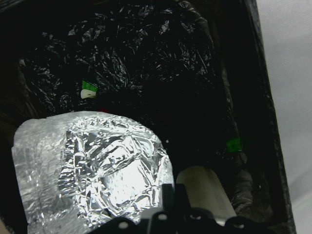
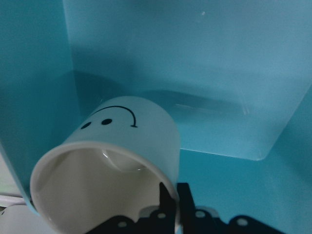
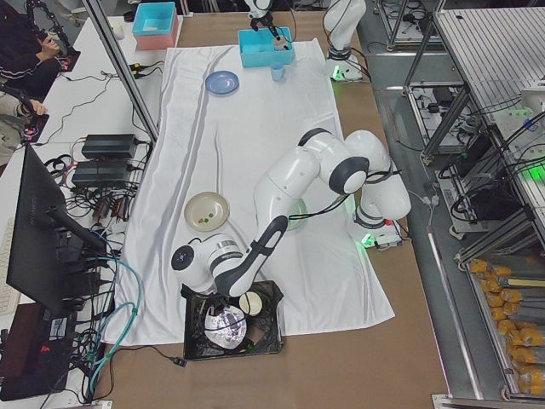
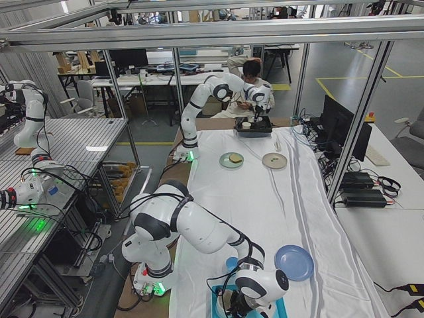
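Observation:
My left gripper is down over a black bin (image 3: 192, 349) lined with plastic, at a crumpled foil piece (image 1: 112, 165) lying in it; whether its fingers grip the foil I cannot tell. A pale cylindrical item (image 1: 202, 187) lies beside the foil. In the right wrist view my right gripper is shut on the rim of a white mug (image 2: 131, 122) with a printed face, tilted inside a light blue bin (image 2: 229, 73).
A beige plate (image 3: 207, 211), a green plate (image 4: 231, 159) with a yellow item and a blue plate (image 3: 222, 83) lie on the white cloth (image 3: 238, 128). A blue cup (image 3: 278, 72) stands by the blue bin.

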